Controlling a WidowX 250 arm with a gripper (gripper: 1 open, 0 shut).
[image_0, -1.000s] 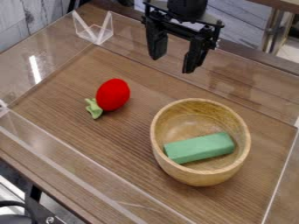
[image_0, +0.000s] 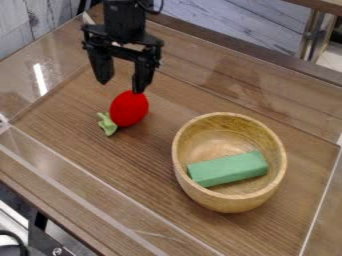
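Note:
My black gripper (image_0: 122, 58) hangs at the upper left of the camera view, open, above and behind a red vegetable (image_0: 130, 109) with a pale green stem that lies on the wooden table. At the lower right a wooden bowl (image_0: 187, 141) holds a green block (image_0: 229, 169).
The wooden table (image_0: 94, 185) is bare at the left, at the front and at the back right.
My gripper has moved from the upper middle and right, behind the bowl, leftward to behind the red vegetable. The vegetable, bowl and green block have not visibly moved.

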